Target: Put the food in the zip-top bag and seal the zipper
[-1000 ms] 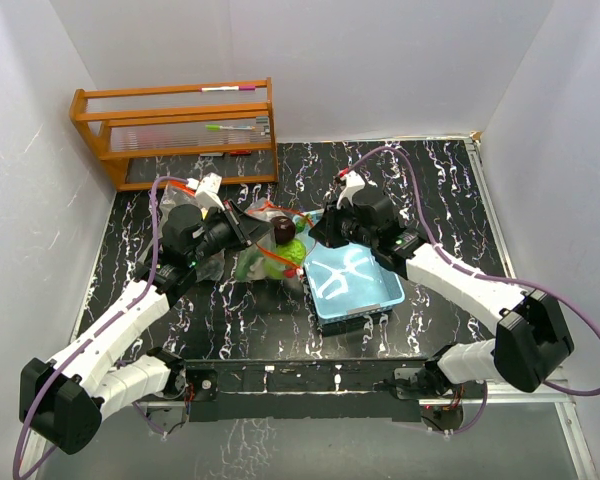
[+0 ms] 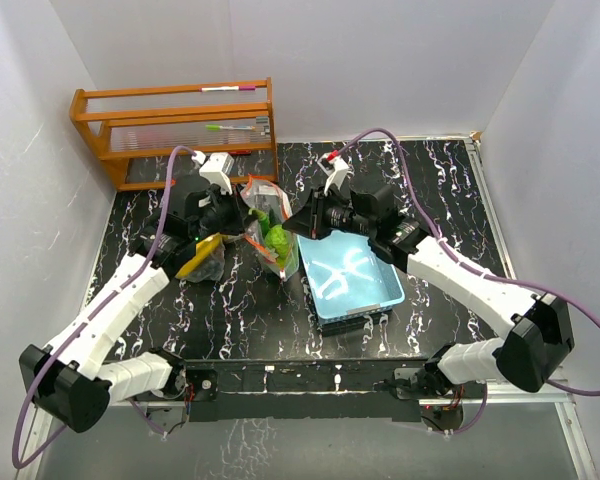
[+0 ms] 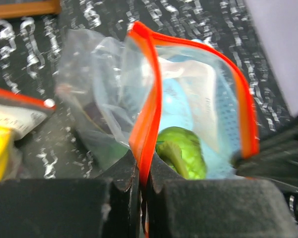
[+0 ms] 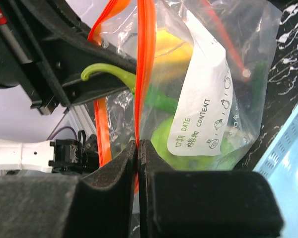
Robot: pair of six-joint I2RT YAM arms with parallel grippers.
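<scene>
A clear zip top bag (image 2: 285,262) with an orange zipper edge stands between my two grippers, its mouth open. Inside are green foods: a light green piece (image 2: 278,240) low down, and a green pepper (image 4: 161,101) whose curved stem pokes up out of the mouth near my left fingers. My left gripper is shut on one side of the orange zipper edge (image 3: 150,119). On the opposite side, my right gripper is shut on the orange edge (image 4: 144,64). A white label (image 4: 201,99) covers part of the contents. Any other food is hidden from above.
A light blue tray (image 2: 392,296), empty where visible, lies just right of the bag. Left of it, partly under my left arm, is another clear bag with a yellow item (image 2: 198,260). A wooden rack (image 2: 110,150) stands at the back left. The front middle of the table is clear.
My left gripper moved slightly to the left and toward the back. My right gripper shifted left. The mouth, stretched sideways before, is now narrower between the grippers.
</scene>
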